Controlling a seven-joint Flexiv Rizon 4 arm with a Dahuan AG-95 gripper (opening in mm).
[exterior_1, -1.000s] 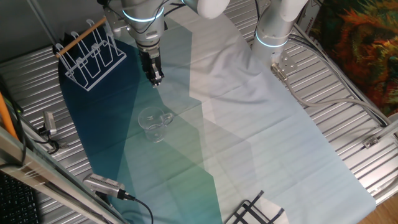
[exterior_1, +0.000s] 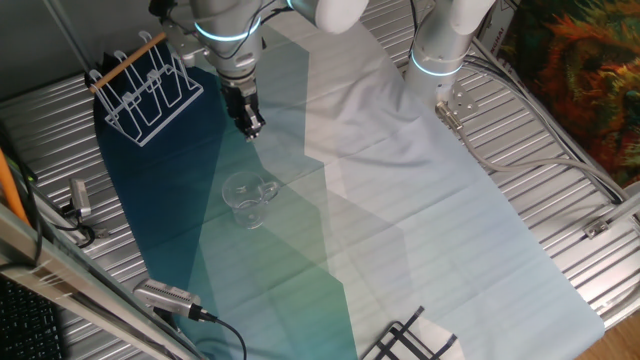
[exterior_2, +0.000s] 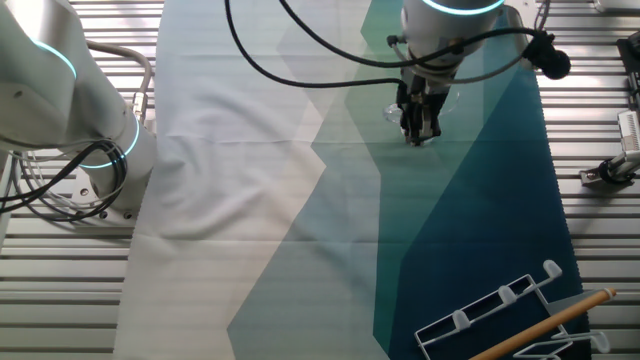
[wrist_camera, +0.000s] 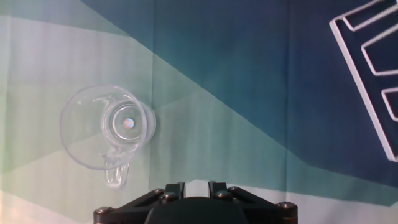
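A clear glass mug (exterior_1: 248, 200) stands on the patterned cloth, its handle toward the right in exterior view 1. In the wrist view the mug (wrist_camera: 109, 127) is left of centre, with its round rim and handle showing. My gripper (exterior_1: 252, 130) hangs above the cloth, apart from the mug. From the wrist, the gripper shows a narrow gap between its fingertips with nothing in it. Exterior view 2 has the gripper (exterior_2: 421, 138) partly covering the mug (exterior_2: 393, 113).
A white wire rack (exterior_1: 150, 100) with a wooden bar stands at the cloth's far left. A dark wire stand (exterior_1: 410, 340) is at the front edge. The pale right half of the cloth (exterior_1: 430, 220) is wrinkled but clear.
The arm and gripper have shifted only slightly above the cloth. The mug and the rack have stayed where they were.
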